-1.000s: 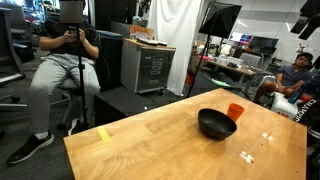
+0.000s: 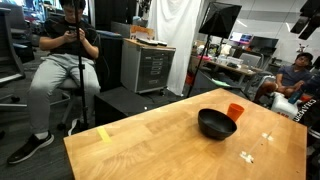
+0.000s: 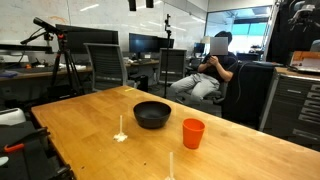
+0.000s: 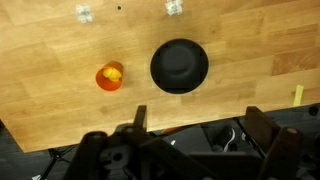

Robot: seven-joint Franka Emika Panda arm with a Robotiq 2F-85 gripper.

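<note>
A black bowl (image 2: 217, 124) stands on the wooden table, and an orange cup (image 2: 235, 111) is upright close by it. Seen from above in the wrist view, the bowl (image 4: 180, 66) is empty, while the cup (image 4: 109, 76) has something yellow inside. Exterior view 2 shows the cup (image 3: 193, 133) to the right of the bowl (image 3: 152, 114). My gripper is open and empty, high above the table; its two dark fingers stand wide apart at the bottom of the wrist view.
Two small white items (image 4: 84, 13) are on the table. A yellow strip (image 4: 298, 95) marks the table near one end. Much of the wooden surface (image 2: 150, 150) is clear. People sit beyond the table.
</note>
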